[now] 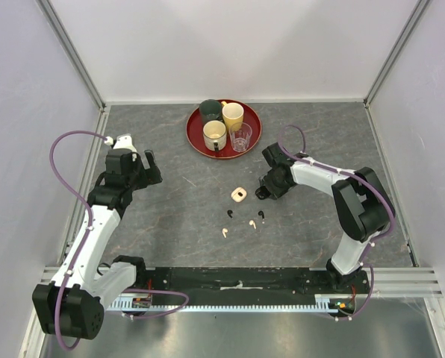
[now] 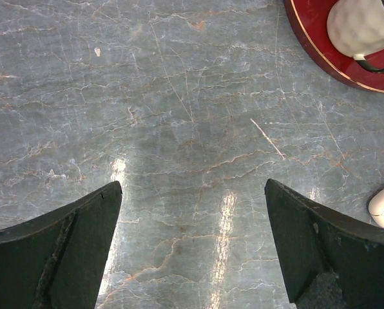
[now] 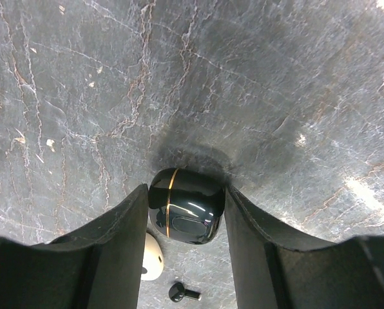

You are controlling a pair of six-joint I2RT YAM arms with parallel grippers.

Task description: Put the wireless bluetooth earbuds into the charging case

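Note:
A rounded black charging case (image 3: pixel 185 209) with a thin gold line lies between the fingertips of my right gripper, which touch it on both sides. From above, the arm covers part of this black case (image 1: pixel 262 193). A white charging case (image 1: pixel 239 195) stands to its left. Two black earbuds (image 1: pixel 230 213) and two white earbuds (image 1: pixel 253 224) lie loose on the table in front of the cases; one black earbud (image 3: pixel 177 293) shows in the right wrist view. Far to the left, my left gripper (image 1: pixel 154 167) is open over bare table.
A red tray (image 1: pixel 196 140) with several mugs and a clear glass (image 1: pixel 240 137) sits at the back middle. Around the left gripper the grey table (image 2: pixel 172 129) is bare, and its right side is mostly free too.

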